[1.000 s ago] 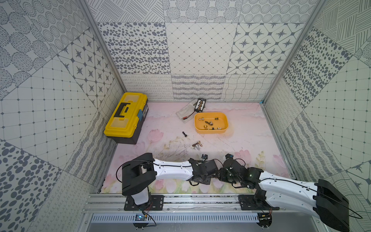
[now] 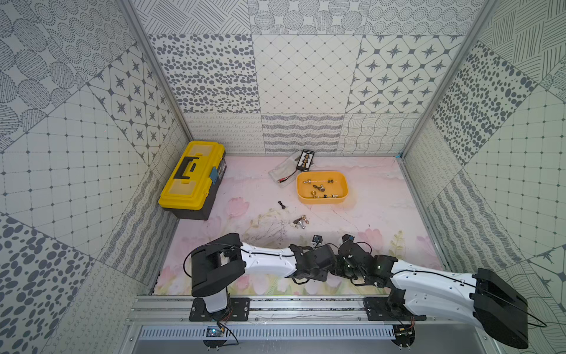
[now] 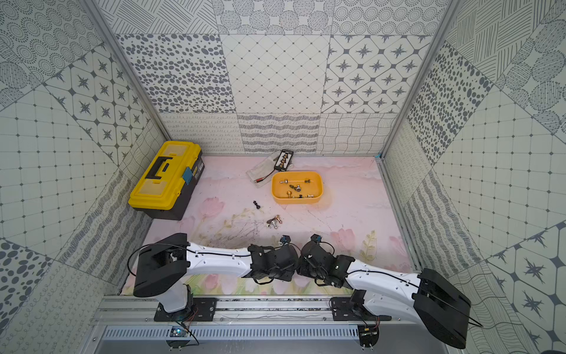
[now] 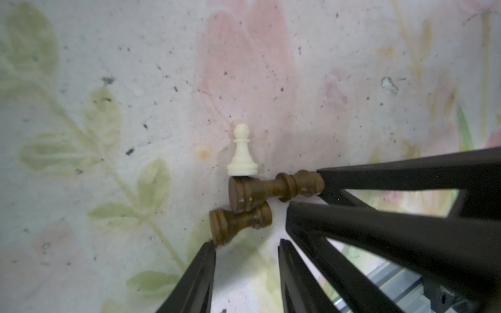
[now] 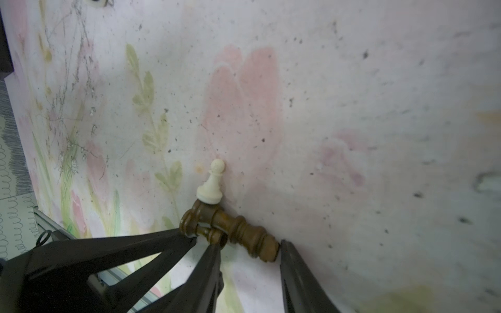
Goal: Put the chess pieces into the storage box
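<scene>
A white pawn (image 4: 242,156) and two brown pieces, the larger (image 4: 250,194) and the smaller (image 4: 224,227), lie on the table just beyond my left gripper's open tips (image 4: 244,250). My right gripper is open, its tips at the brown pieces. An orange bin (image 2: 322,200) holds several chess pieces. A small dark piece (image 2: 281,204) lies left of it, with a metallic cluster (image 2: 300,221) below.
A yellow toolbox (image 2: 188,188) stands at the left. A black phone-like case (image 2: 305,160) and a clear bag (image 2: 279,171) lie at the back. The right side of the table is clear.
Both arms have shifted slightly: my left gripper rightward, my right gripper leftward. The loose pieces and bin look unchanged in the top view.
</scene>
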